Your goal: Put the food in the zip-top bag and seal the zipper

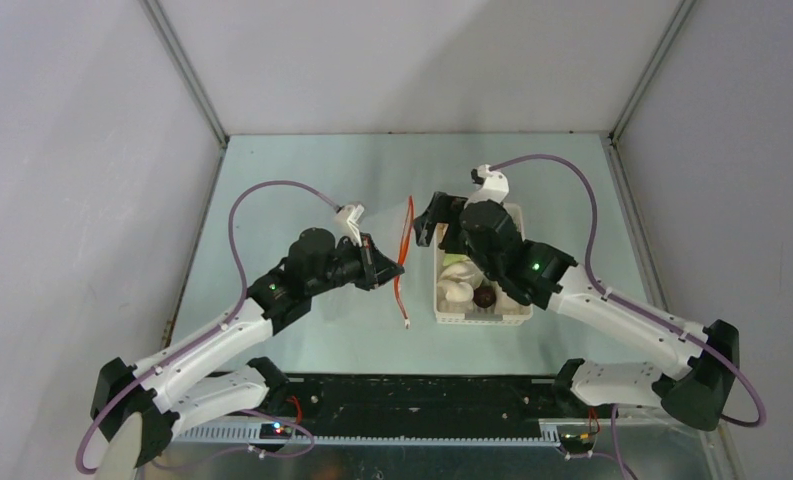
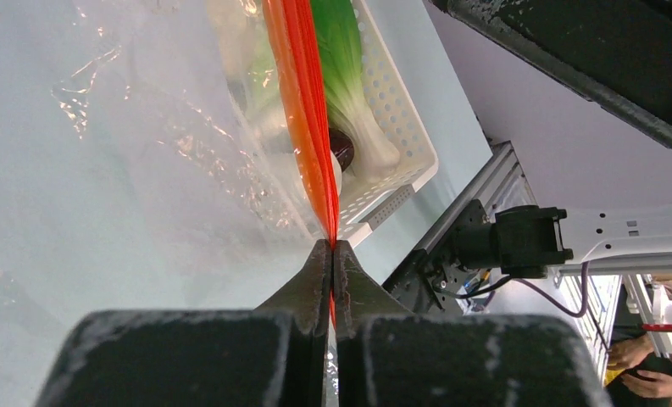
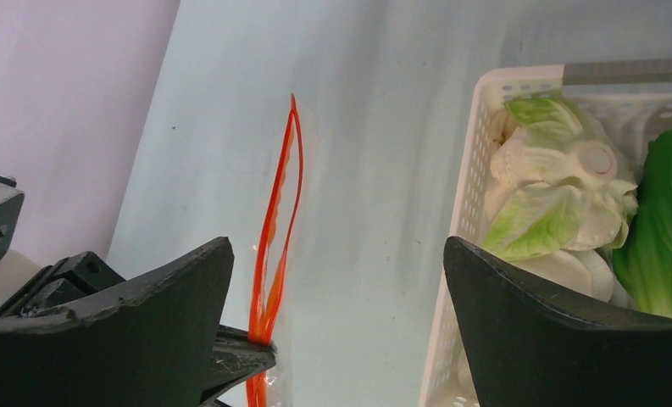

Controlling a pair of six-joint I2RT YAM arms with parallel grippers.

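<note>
My left gripper is shut on the red-orange zipper (image 2: 302, 102) of the clear bag (image 2: 163, 144), which hangs with creased film at the left of the left wrist view. In the right wrist view the zipper (image 3: 264, 280) runs upright as two thin strips. My right gripper stands open beside it, nothing between its fingers, above the left edge of the white basket (image 3: 463, 153). The basket holds food: pale leafy vegetables (image 3: 561, 170), a green vegetable (image 3: 658, 229), white pieces and a dark round item (image 1: 484, 297).
The basket occupies the right middle of the table. The table is bare at the back and along the left. My two wrists are close together over the middle, either side of the zipper.
</note>
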